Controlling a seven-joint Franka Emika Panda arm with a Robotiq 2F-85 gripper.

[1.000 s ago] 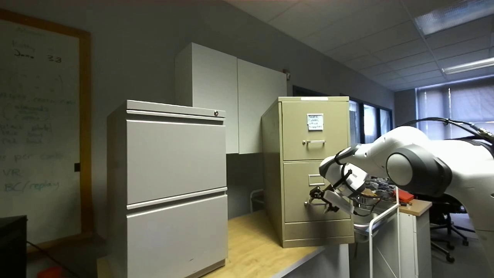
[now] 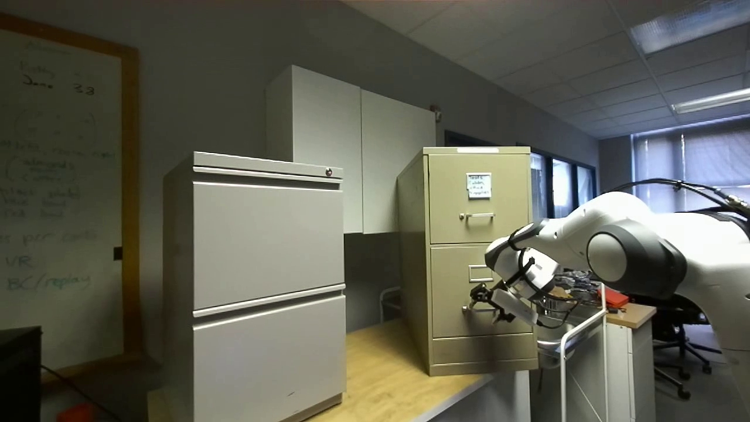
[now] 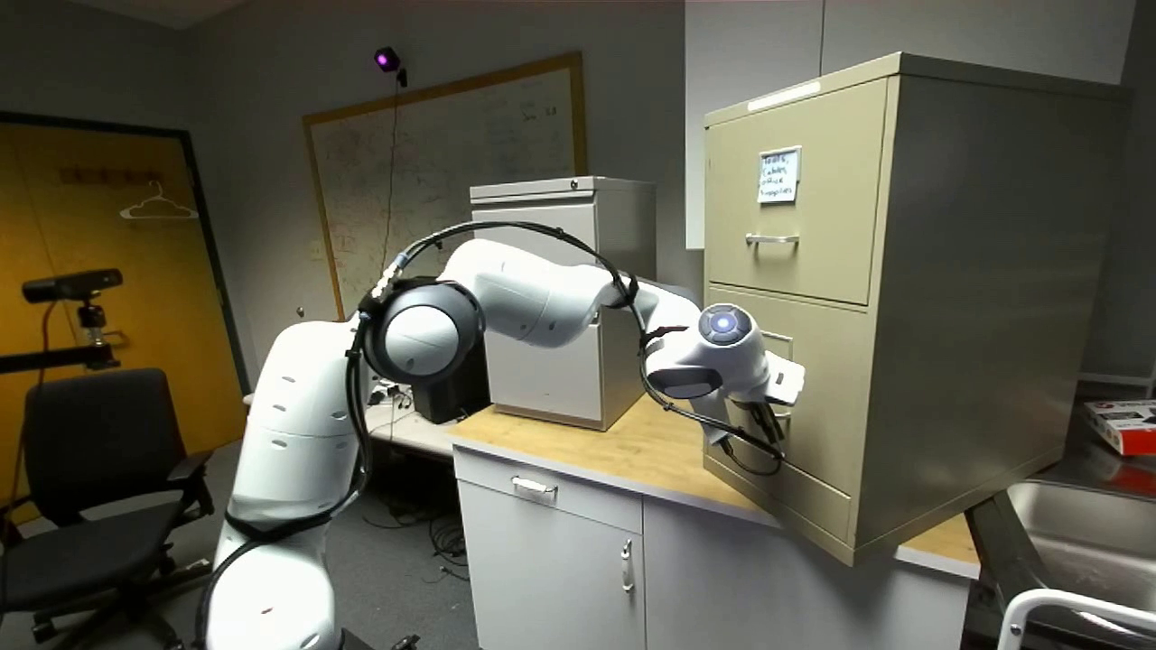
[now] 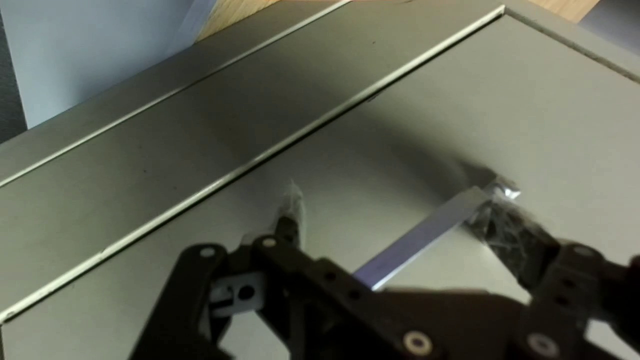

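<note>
A tan two-drawer filing cabinet (image 2: pixel 481 232) stands with both drawers closed. Its lower drawer bears a metal bar handle (image 4: pixel 429 234). My gripper is open in front of that drawer, one finger (image 4: pixel 292 213) on either side of the bar in the wrist view. The right finger (image 4: pixel 510 240) appears very near the handle's far end; whether it touches cannot be told. Nothing is clamped between the fingers. The upper drawer has its own handle (image 3: pixel 772 238) and a paper label (image 3: pixel 778 177). In exterior view 2 the wrist hides most of the lower handle.
To the left stands a grey filing cabinet (image 2: pixel 268 246) on the same wooden counter (image 2: pixel 383 362), with bare counter between the two. A white cart rail (image 2: pixel 583 324) lies close below the arm. A sink (image 3: pixel 1084 536) is beside the tan cabinet.
</note>
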